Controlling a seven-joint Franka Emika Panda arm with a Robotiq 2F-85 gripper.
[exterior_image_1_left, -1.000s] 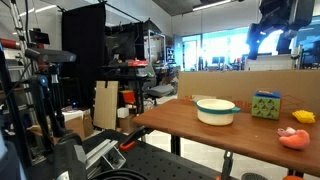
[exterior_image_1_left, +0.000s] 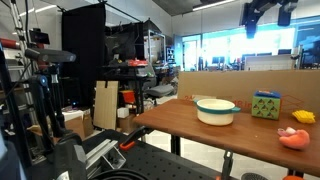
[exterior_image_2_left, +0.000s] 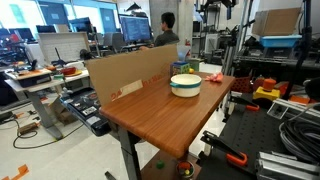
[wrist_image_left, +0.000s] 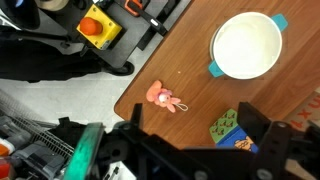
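Observation:
High over the table's right part, my gripper (exterior_image_1_left: 267, 27) is open and empty. In the wrist view, the gripper has its fingers spread wide at the lower edge. A pink soft toy (wrist_image_left: 160, 95) lies on the wooden table, well below the gripper. The white bowl (wrist_image_left: 247, 46) with teal handles looks empty from above. A green and blue box (wrist_image_left: 232, 130) with yellow on it stands near the right finger, far beneath it. From the side, the bowl (exterior_image_1_left: 215, 112) is left of the box (exterior_image_1_left: 266, 105), and the pink toy (exterior_image_1_left: 294, 138) is nearer the front edge.
A small yellow item (exterior_image_1_left: 303, 117) lies at the table's far right. Behind the objects rises a brown panel (exterior_image_2_left: 130, 75). Bare wood (exterior_image_2_left: 165, 120) fills the near end of the table. A yellow box with a red button (wrist_image_left: 97, 25) sits off the table's edge.
My gripper has risen in exterior view 1, moving toward the top of the picture. The bowl, box and pink toy have stayed where they were.

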